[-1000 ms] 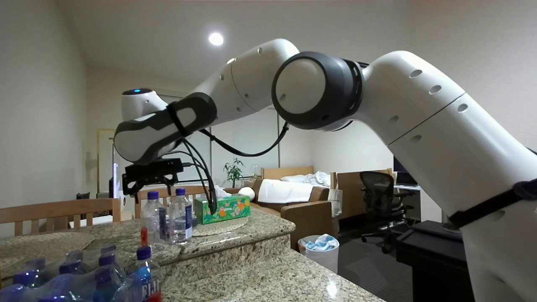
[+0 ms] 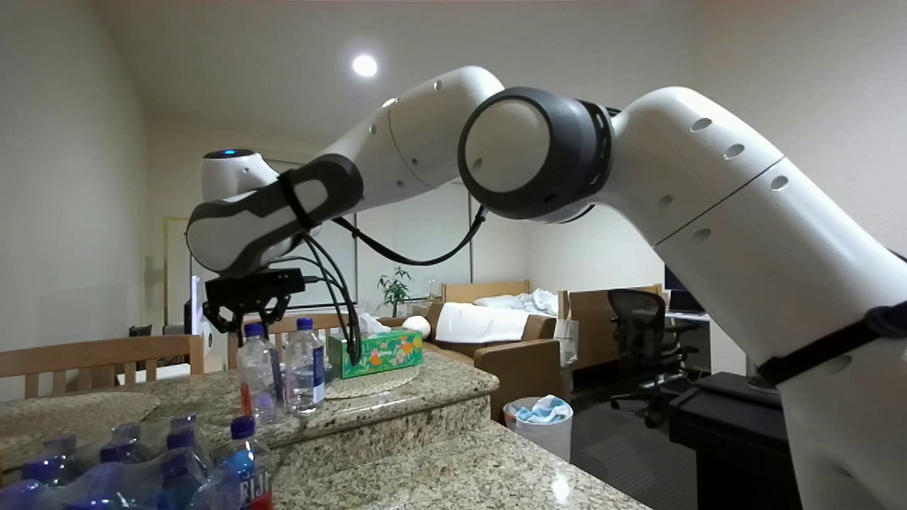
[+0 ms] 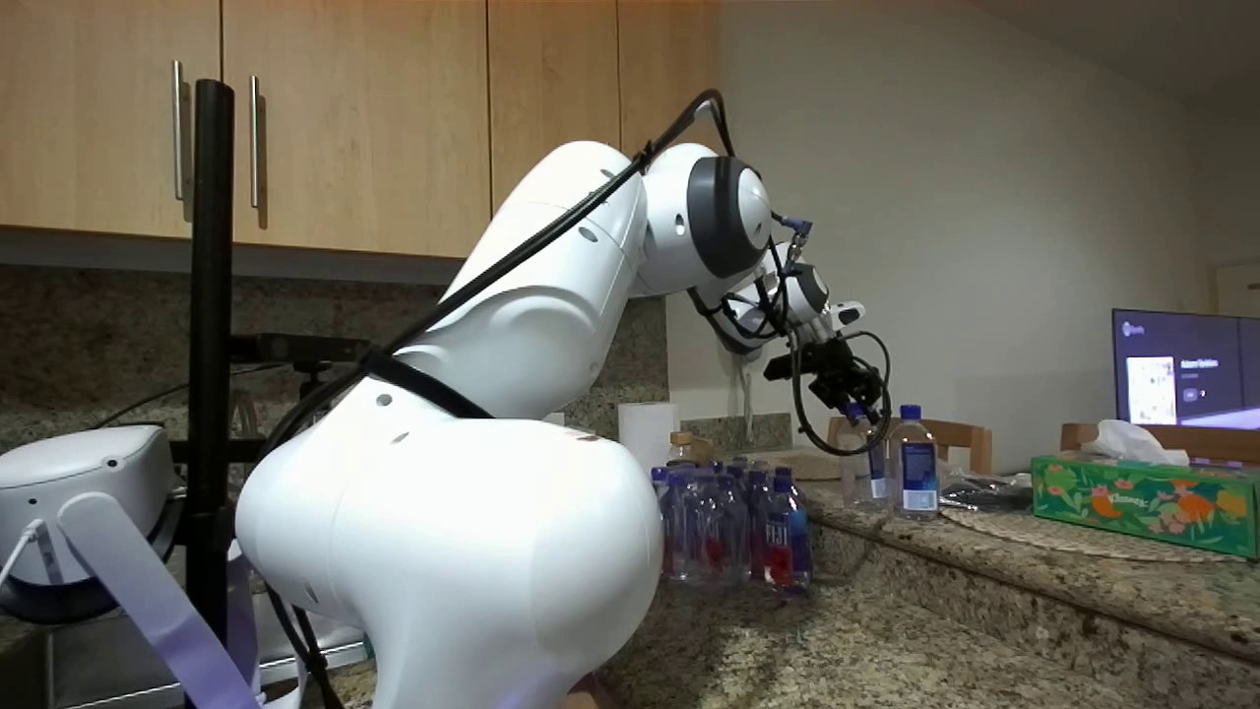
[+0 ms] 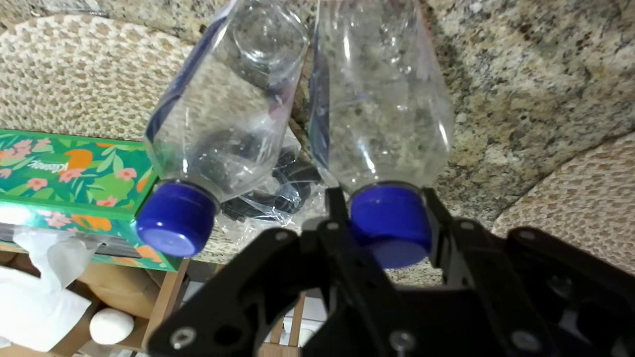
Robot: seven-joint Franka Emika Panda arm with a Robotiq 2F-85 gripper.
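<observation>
A clear bottle (image 4: 381, 113) with a blue cap (image 4: 390, 220) stands on the raised granite counter. My gripper has its black fingers (image 4: 336, 205) on either side of that cap, with hardly any gap showing. Whether they press on it cannot be told. In exterior view 1 the gripper (image 2: 252, 324) is directly above and around the top of this bottle (image 2: 258, 378). Close beside it is a second clear, blue-capped bottle (image 2: 304, 370), free of the fingers; in the wrist view this bottle (image 4: 232, 101) leans across the left part by perspective.
A green tissue box (image 2: 382, 353) sits on a woven mat (image 2: 370, 387) beside the bottles. Crumpled clear plastic (image 4: 280, 196) lies behind them. Several wrapped bottles (image 3: 721, 520) occupy the lower counter, whose surface (image 2: 442, 472) is clear toward the right.
My gripper has moved a little left, and its fingers have drawn closer together around the cap. The bottle's top has shifted slightly left.
</observation>
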